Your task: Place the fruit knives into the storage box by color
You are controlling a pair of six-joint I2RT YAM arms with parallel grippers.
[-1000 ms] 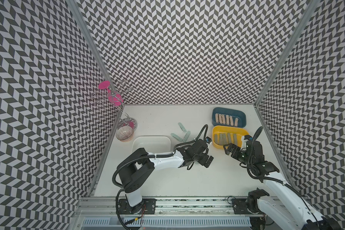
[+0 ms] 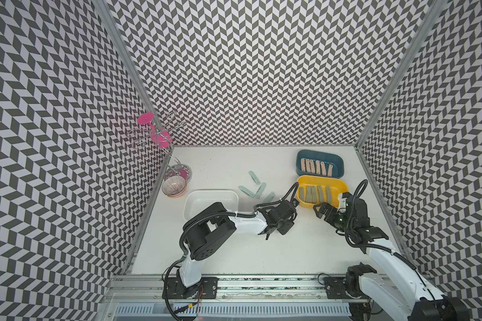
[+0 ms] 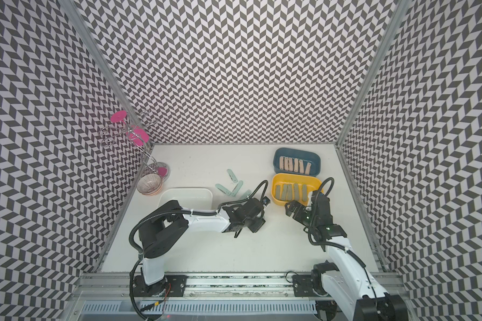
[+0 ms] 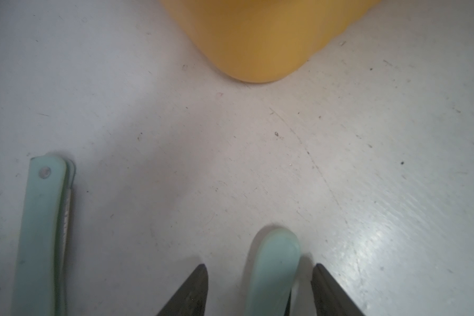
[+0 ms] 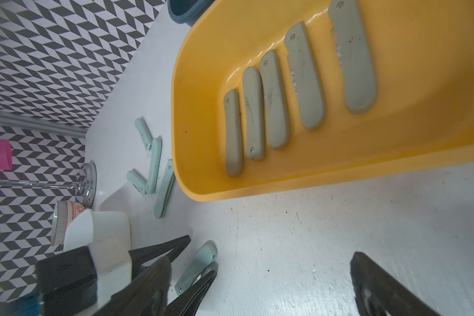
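Several mint knives (image 2: 259,190) lie loose on the middle of the table. In the left wrist view my left gripper is open, one finger either side of a mint knife (image 4: 273,263); another (image 4: 36,226) lies to the left. The yellow box (image 2: 342,187) holds several grey-green knives (image 5: 352,58), and the blue box (image 2: 334,157) behind it holds several beige knives (image 2: 310,165). A white box (image 2: 211,195) stands at left, empty where visible. My right gripper stands open just in front of the yellow box, nothing between its fingers.
A metal stand with pink parts (image 2: 160,137) and a wire basket (image 2: 174,187) occupy the left rear. The table is clear at the front right (image 2: 316,251) and at the back middle. The left arm reaches across in front of the white box.
My left arm has shifted right and its gripper has come down among the mint knives over the last second. My right gripper has moved slightly toward the front right.
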